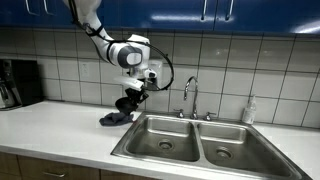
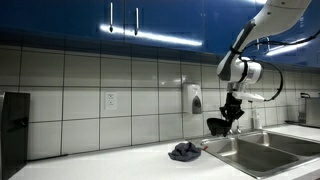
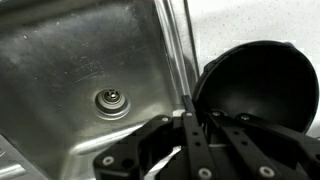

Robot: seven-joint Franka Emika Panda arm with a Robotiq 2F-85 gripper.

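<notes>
A black bowl-like vessel (image 3: 255,85) hangs over the left rim of the steel sink, its open top facing the wrist camera. My gripper is shut on its near rim. In exterior view 1 the gripper (image 1: 141,92) is seen beside the dark vessel (image 1: 126,104), just above the counter's sink side. From the other side, exterior view 2 has the black vessel (image 2: 218,127) held off the counter. A dark cloth (image 1: 116,118) lies crumpled on the counter below and left of it.
The double sink (image 1: 215,142) has a faucet (image 1: 195,92) behind it. A bottle (image 1: 250,110) stands at the back right. On the tiled wall a white dispenser (image 2: 191,98) is mounted. The counter (image 1: 50,130) is otherwise clear to the left.
</notes>
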